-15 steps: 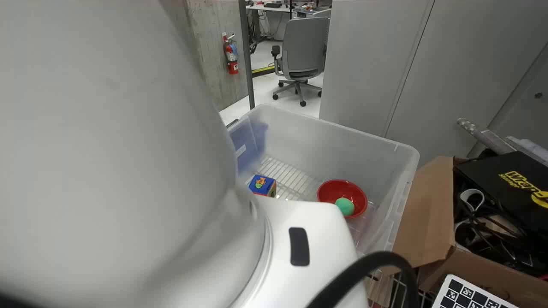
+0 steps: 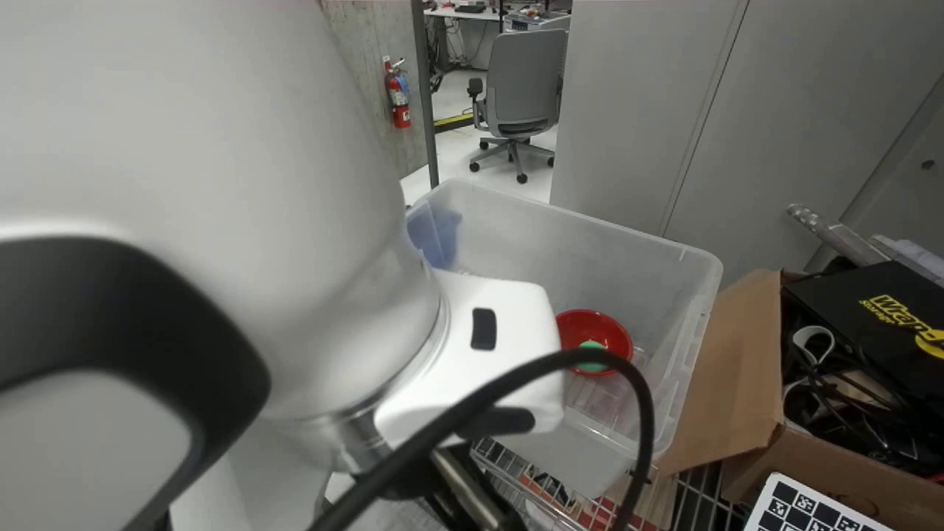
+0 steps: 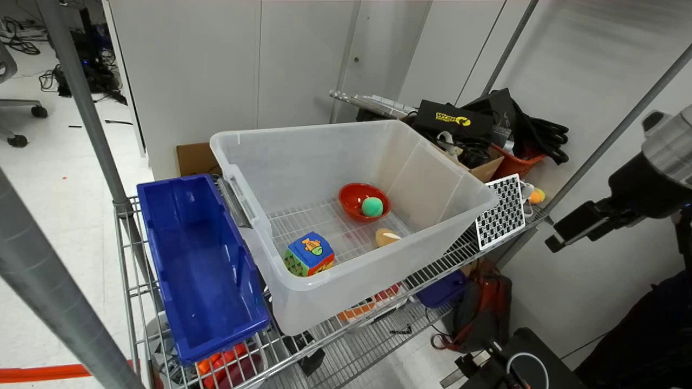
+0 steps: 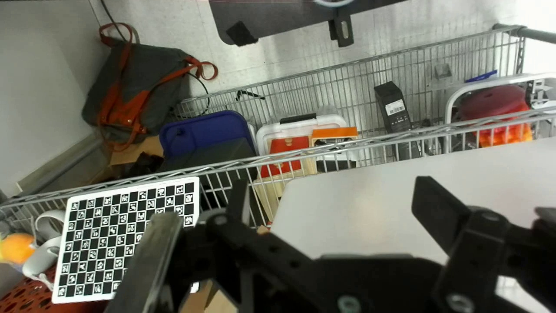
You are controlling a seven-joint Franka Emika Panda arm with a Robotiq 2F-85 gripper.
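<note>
My gripper stands open in the wrist view, its black fingers [image 4: 440, 208] wide apart and nothing held between them. In exterior view 2 it hangs at the right, outside the clear plastic bin [image 3: 305, 133] and away from it. Inside the bin are a red bowl [image 3: 353, 208] with a green ball [image 3: 371, 207] in it, a colourful soft cube [image 3: 309, 253] at the near left, and a tan rounded object [image 3: 386, 237] near the front wall. My arm hides the cube in exterior view 1, where the red bowl [image 2: 580, 326] still shows.
An empty blue tray [image 3: 194, 259] lies left of the bin on the wire shelf. A checkered board [image 3: 500, 214] leans at the right, with a crowded cardboard box [image 2: 743, 380] behind. Metal posts [image 3: 91, 104] frame the shelf. A grey backpack [image 4: 146, 78] sits below.
In exterior view 1 my arm has shifted and its white wrist housing appears higher and farther left. It now covers the cube, which showed a second ago. The bowl and ball have not moved.
</note>
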